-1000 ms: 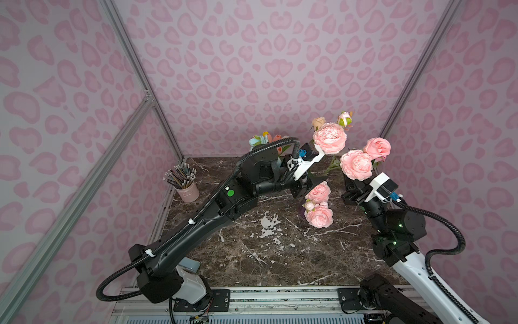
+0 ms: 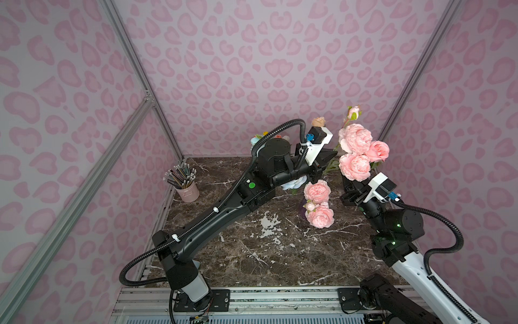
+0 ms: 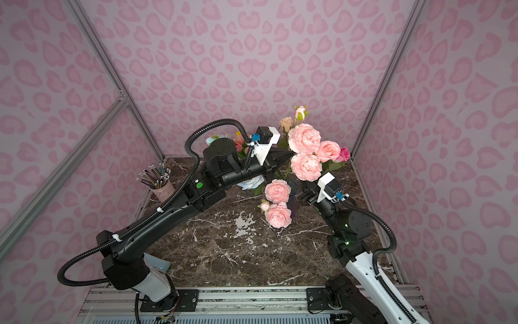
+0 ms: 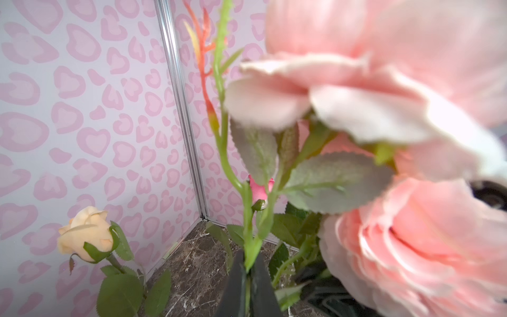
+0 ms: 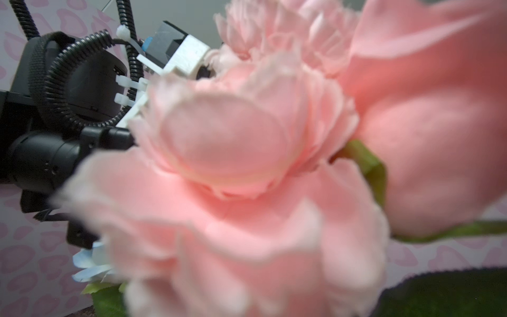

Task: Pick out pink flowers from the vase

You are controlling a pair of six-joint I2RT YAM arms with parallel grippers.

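Note:
My left gripper (image 2: 333,156) is shut on a green stem (image 4: 250,253) at the left of the pink flowers; in the left wrist view the stem rises from between its fingertips. Large pink flowers (image 2: 355,138) cluster above my right gripper (image 2: 348,195). That gripper is shut close beneath the cluster, and a pink flower (image 5: 221,211) hides its fingers in the right wrist view. More pink flowers (image 2: 318,216) stand lower in front. Part of the dark vase (image 3: 293,189) shows in the top right view; foliage and blooms hide much of it.
A peach rose (image 4: 87,235) stands behind the left gripper. Blue-white flowers (image 3: 251,182) are partly behind the left arm. A pink cup of pens (image 2: 187,191) sits at the table's left. The front middle of the marble table (image 2: 280,259) is clear.
My left gripper has moved right and upward. The upper pink flower and its bud have swung right with it, over the other blooms. The right arm has stayed nearly still.

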